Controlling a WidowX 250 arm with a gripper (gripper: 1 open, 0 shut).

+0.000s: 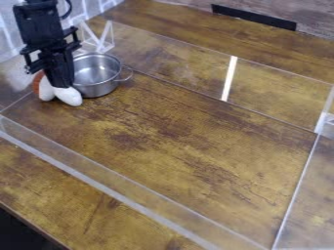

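My black gripper [55, 72] reaches down at the left edge, over a white elongated object [64, 95] with an orange-red part at its left end. Its fingertips are close to that object's left part; whether they touch it cannot be told. Just right of them sits a steel pot [102, 83] with a wire handle. The fingers are too small and dark to read clearly.
A white rack-like piece [98, 39] stands behind the pot. A clear low barrier runs round the wooden table [183, 146]. The middle and right of the table are clear. A dark slot lies at the back.
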